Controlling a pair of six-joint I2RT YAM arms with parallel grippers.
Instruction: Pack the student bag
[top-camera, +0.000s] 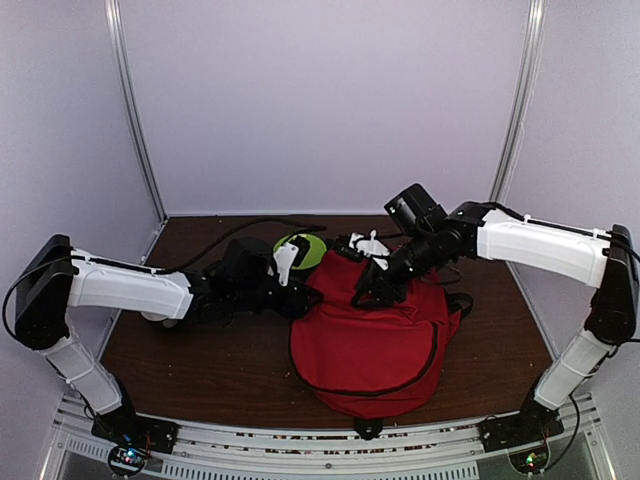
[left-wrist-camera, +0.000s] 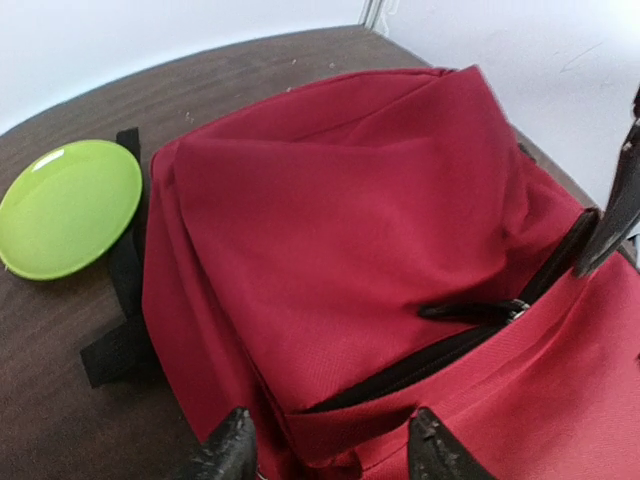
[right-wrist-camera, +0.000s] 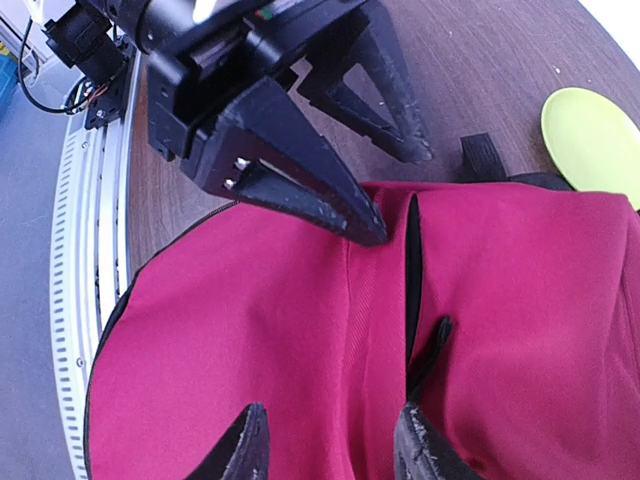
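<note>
A red bag (top-camera: 370, 350) lies on the table, its dark zipper opening (left-wrist-camera: 400, 372) running across between the front panel and the back. At the left end of that opening is my left gripper, open, with one fingertip over the front panel and the other towards the outside. Over the middle of the bag hangs my right gripper (top-camera: 370, 298), also open; its fingers (right-wrist-camera: 250, 440) straddle the opening's edge in the right wrist view. Nothing is clearly held by either one. Whether the fingertips touch the fabric I cannot tell.
A green round plate (left-wrist-camera: 70, 210) lies behind the bag to the left, beside a black strap (left-wrist-camera: 125, 350). Bare table (top-camera: 230, 375) shows left of the bag and on its far right. Both grippers are close together over the bag.
</note>
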